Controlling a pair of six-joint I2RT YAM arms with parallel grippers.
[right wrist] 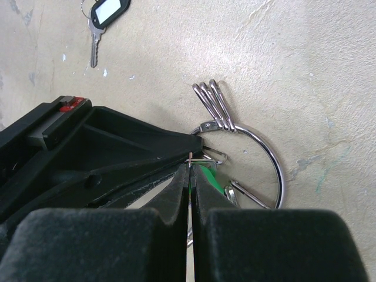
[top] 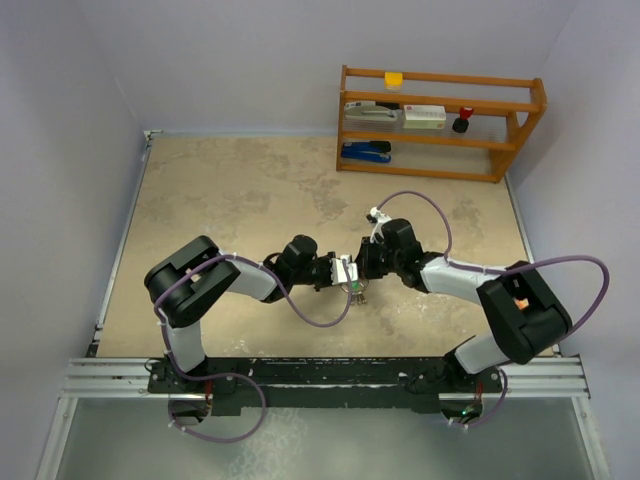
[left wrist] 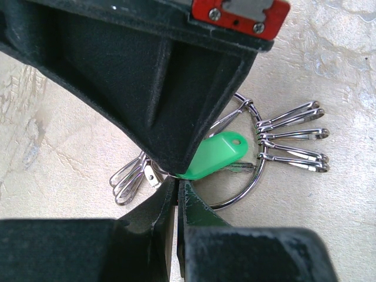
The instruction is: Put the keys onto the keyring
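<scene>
The keyring (left wrist: 257,170) is a large metal ring lying on the table, with several small wire clips (left wrist: 294,132) hanging from it. A green key tag (left wrist: 217,154) lies inside the ring, and a toothed key blade shows beneath it. My left gripper is shut at the tag's near end, by the ring's clips. Against it from the other side comes my right gripper, also shut. A thin metal wire (right wrist: 202,160) crosses at the right fingertips; whether either gripper pinches anything is hidden. A key with a black tag (right wrist: 110,10) lies apart from the ring.
At the back right stands a wooden rack (top: 440,135) holding a blue stapler (top: 367,150), a white box (top: 424,117) and other items. Both arms crowd the table's middle; the back left of the table (top: 220,190) is bare.
</scene>
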